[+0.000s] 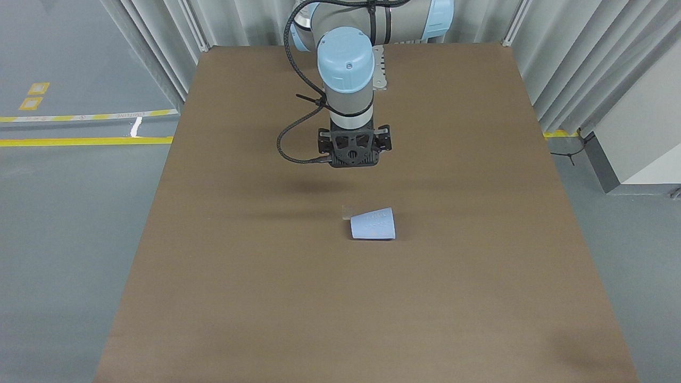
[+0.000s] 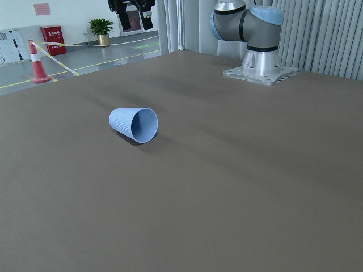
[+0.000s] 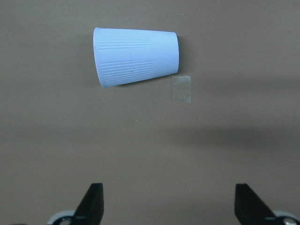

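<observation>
A light blue ribbed cup [image 1: 373, 223] lies on its side on the brown table, its wide open end facing the left-view camera, where the cup [image 2: 127, 123] shows its hollow inside. In the wrist view the cup [image 3: 135, 56] is above the space between the fingertips, apart from them. My gripper [image 2: 131, 18] hangs above the table, higher than the cup and toward the arm's base from it. The gripper is open, with nothing between its fingers.
A small clear patch [image 3: 181, 89] sits beside the cup's narrow end. The table [image 1: 255, 287] is otherwise bare. The arm's metal base plate [image 2: 238, 73] is at the back. Curtains stand behind the table, with floor on either side.
</observation>
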